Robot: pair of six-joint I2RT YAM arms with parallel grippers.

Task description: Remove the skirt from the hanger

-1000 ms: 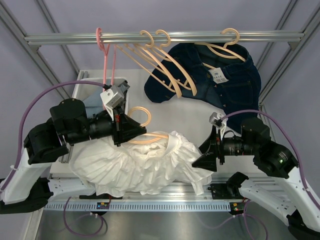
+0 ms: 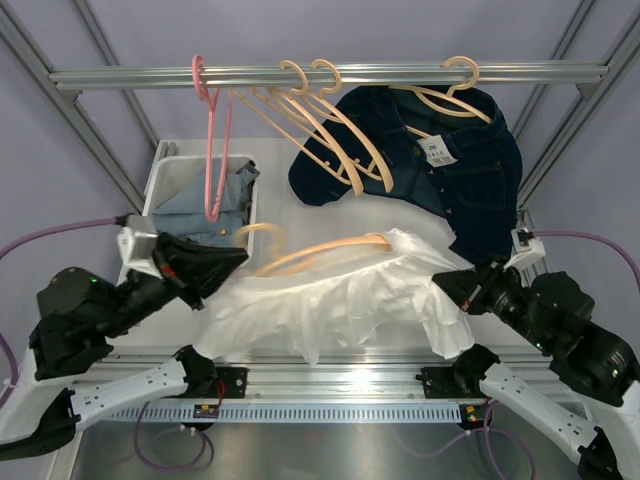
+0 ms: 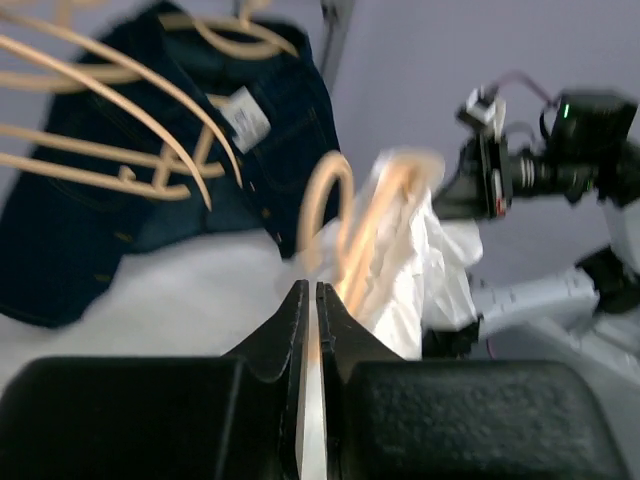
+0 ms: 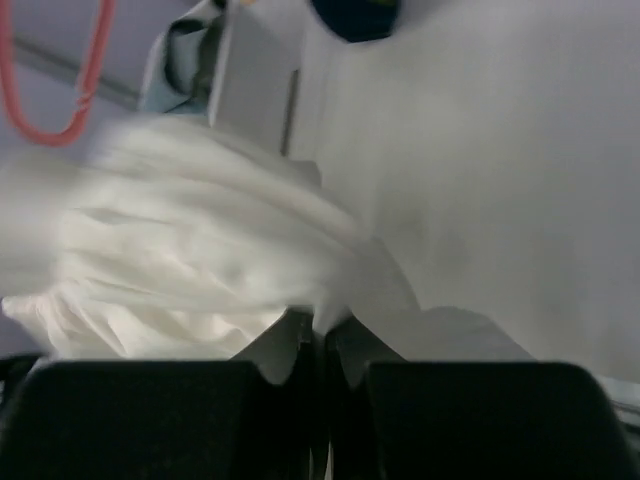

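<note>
A white skirt (image 2: 330,310) stretches between my grippers in the top view, a wooden hanger (image 2: 330,247) along its top edge. My left gripper (image 2: 220,280) is at the skirt's left end, shut; in the left wrist view the hanger (image 3: 380,210) rises blurred beyond the fingertips. My right gripper (image 2: 450,290) is shut on the skirt's right end; white fabric (image 4: 200,240) fills much of the right wrist view above its fingers. Exactly what lies between the left fingers is hard to tell.
A metal rail (image 2: 400,73) carries several wooden hangers, a pink hanger (image 2: 210,170) and a dark denim garment (image 2: 460,180). A white bin (image 2: 165,165) with folded denim (image 2: 210,210) stands at the back left. Frame posts border both sides.
My left gripper has moved left and slightly up, and my right one right and up. The skirt is drawn out wider between them, with the hanger shifted along with it.
</note>
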